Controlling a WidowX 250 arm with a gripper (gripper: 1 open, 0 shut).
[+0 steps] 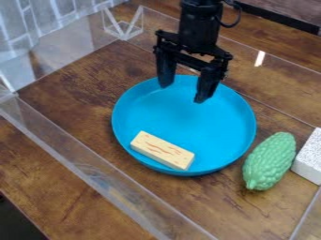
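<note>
My black gripper (185, 81) hangs over the back part of a blue plate (189, 122), its two fingers spread apart with nothing visible between them. A pale yellow block (162, 150) lies at the front left of the plate. Right of the plate lies a green bumpy vegetable-like object (268, 160).
A white block (309, 159) sits at the right edge beside the green object. The wooden table (63, 94) is bare at the left. Clear panels run along the left side and lower left.
</note>
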